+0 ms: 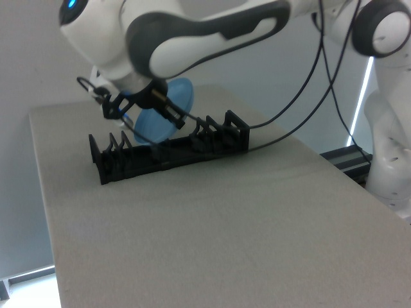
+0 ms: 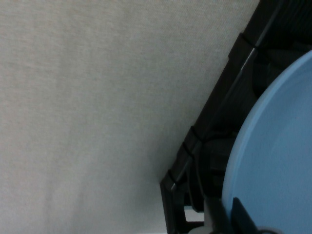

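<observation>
A light blue plate hangs tilted steeply over the middle of a black slotted rack, its lower edge down near the slots. My gripper is above it, partly hidden by the arm and cables. In the wrist view the gripper is shut on the rim of the plate at the bottom right; the rack runs diagonally behind the plate. Whether the plate touches the rack is unclear.
The grey table is clear in front of the rack and on either side. Cables hang from the arm across the rack's right part. A wall stands behind the table.
</observation>
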